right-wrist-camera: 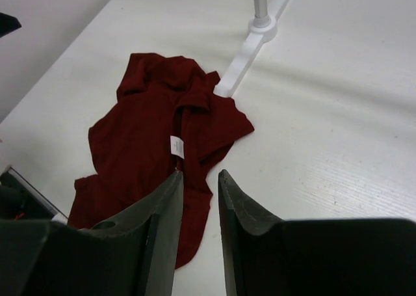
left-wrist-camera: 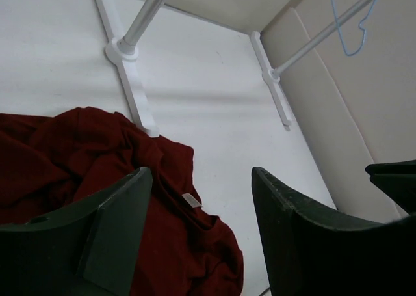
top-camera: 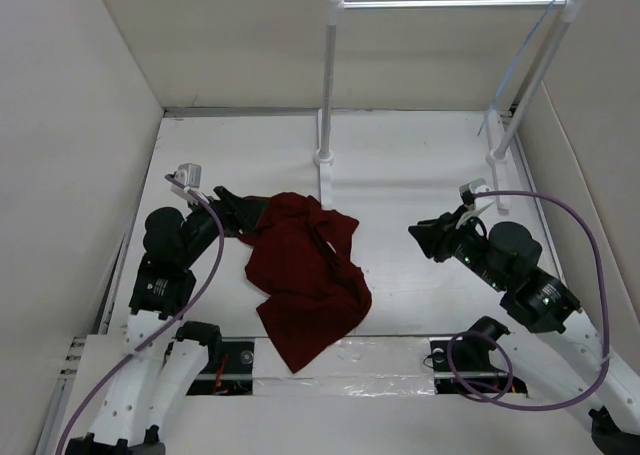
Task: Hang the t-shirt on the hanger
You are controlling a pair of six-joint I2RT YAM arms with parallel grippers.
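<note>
A dark red t-shirt (top-camera: 305, 275) lies crumpled on the white table, with a small white label (right-wrist-camera: 177, 146) showing. A light blue hanger (left-wrist-camera: 354, 49) hangs from the rail at the right end; in the top view it is seen edge-on. My left gripper (top-camera: 243, 211) is open over the left upper part of the shirt, nothing between its fingers. My right gripper (top-camera: 420, 233) is open above the bare table right of the shirt, also empty.
A white rack with a metal rail (top-camera: 450, 3) stands at the back on two feet, the left foot (top-camera: 325, 180) next to the shirt. Clear table lies right of the shirt and at the back left. Walls close in both sides and the back.
</note>
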